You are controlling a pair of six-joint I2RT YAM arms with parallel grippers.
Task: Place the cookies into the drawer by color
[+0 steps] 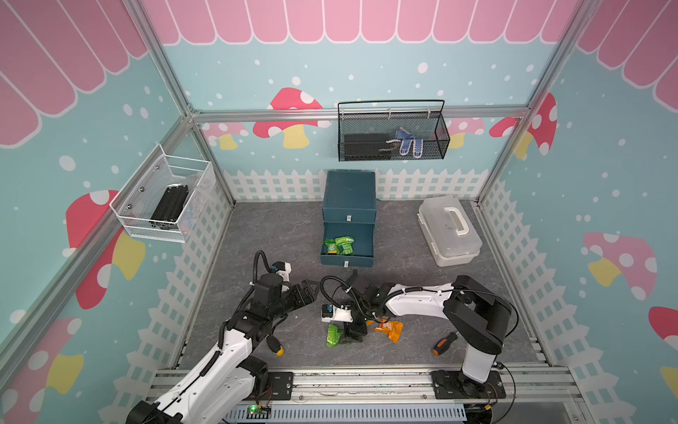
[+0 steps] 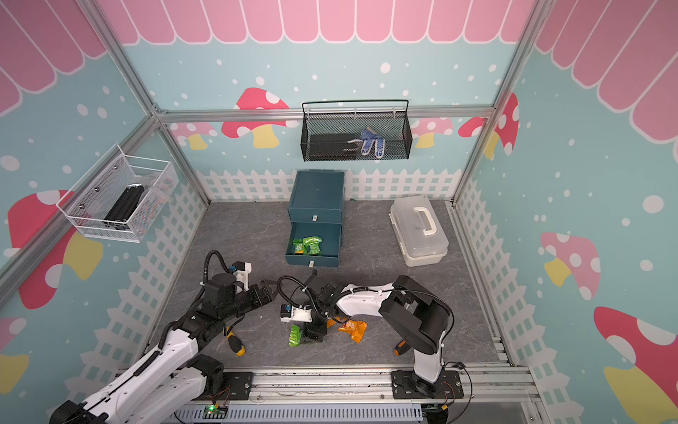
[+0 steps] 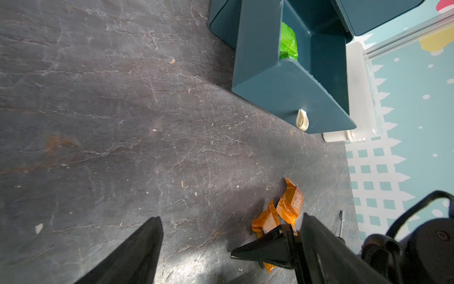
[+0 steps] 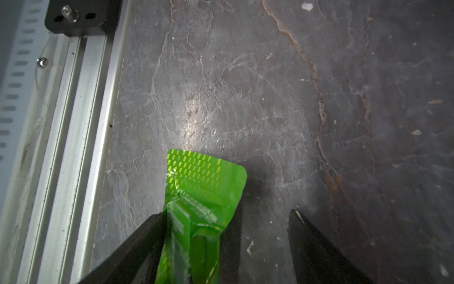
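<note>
A green cookie pack (image 4: 198, 198) (image 1: 332, 337) lies on the table at my right gripper, whose fingertips stand apart on either side of it in the right wrist view. The lower drawer (image 1: 360, 247) of the blue cabinet is pulled out, with green packs (image 1: 339, 244) at its left. Orange packs (image 1: 390, 329) (image 3: 290, 201) lie right of my right gripper. My left gripper hangs above the table, left of the right one, its fingers apart with nothing between them near the camera.
A clear lidded box (image 1: 449, 229) stands at the back right. Screwdrivers (image 1: 443, 344) (image 2: 236, 344) lie at both sides. Wire baskets hang on the back and left walls. The table before the drawer's left is fairly clear.
</note>
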